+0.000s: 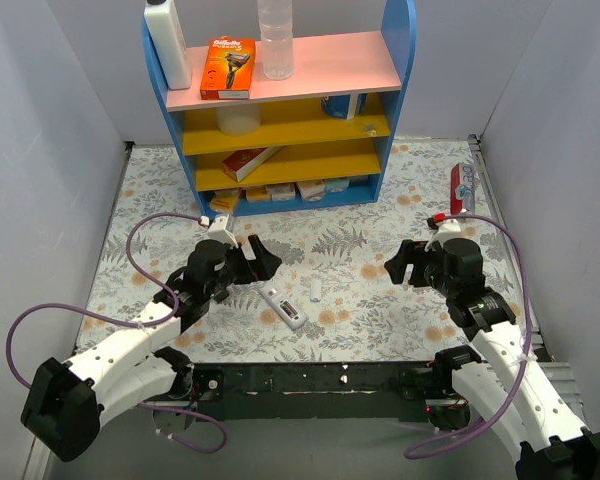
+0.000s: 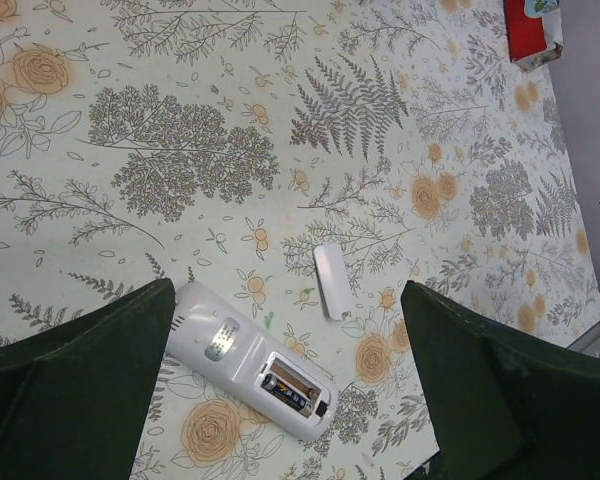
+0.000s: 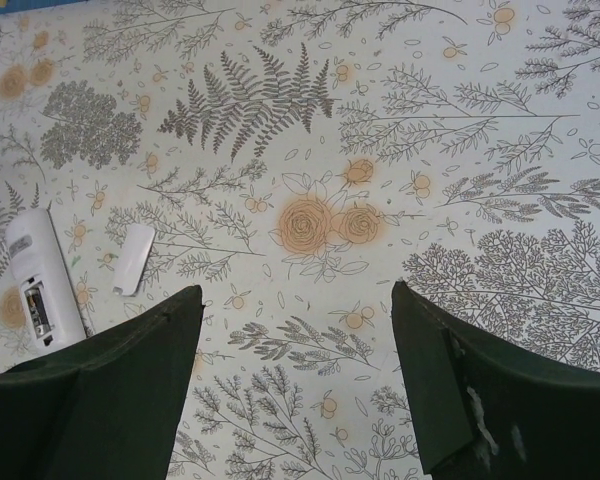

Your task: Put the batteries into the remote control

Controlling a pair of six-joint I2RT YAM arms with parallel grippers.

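The white remote control point(image 2: 242, 352) lies on the patterned table with its battery compartment uncovered. Inside that compartment a dark battery point(image 2: 283, 391) shows in the left wrist view; it covers only part of the opening. Beside the remote, apart from it, lies a small white cover point(image 2: 332, 281). My left gripper point(image 1: 264, 262) hovers above and behind the remote, its fingers wide open around nothing. On the right side my right gripper point(image 1: 398, 266) hangs over bare table, fingers apart and empty. The right wrist view also has the remote point(image 3: 46, 282) and the cover point(image 3: 133, 259) at its left.
A blue shelf unit point(image 1: 406, 50) with boxes and bottles stands at the back. A red box point(image 1: 462, 189) sits at the back right. The table between the two grippers is clear apart from the remote and the small cover.
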